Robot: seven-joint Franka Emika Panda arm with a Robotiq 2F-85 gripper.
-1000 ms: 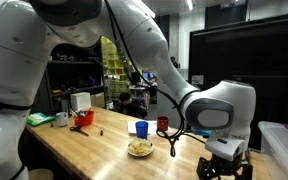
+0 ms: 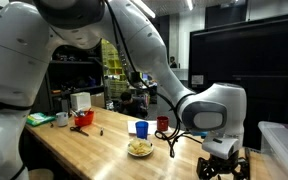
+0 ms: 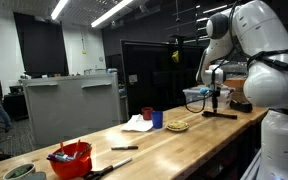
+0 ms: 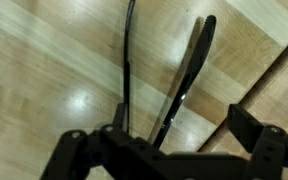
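Observation:
In the wrist view a slim black utensil (image 4: 192,68), seemingly a knife or pen-like handle, lies slantwise on the wooden table. My gripper stands open over it, one finger on either side. The utensil's lower end passes out of sight behind the gripper body. Exterior view 1 shows the gripper (image 2: 224,166) low at the right end of the table. From the other side, the gripper (image 3: 215,106) appears above a dark flat object (image 3: 220,115). Nothing shows held between the fingers.
A thin black cable-like strip (image 4: 127,55) runs left of the utensil. Farther along stand a yellow-filled plate (image 2: 140,147), a blue cup (image 2: 142,129), a red cup (image 2: 163,125) and a red container (image 2: 83,117). Much of the front tabletop (image 2: 99,158) is bare.
My gripper and wrist have shifted slightly left in exterior view 1 over the last second. The objects on the table look unmoved.

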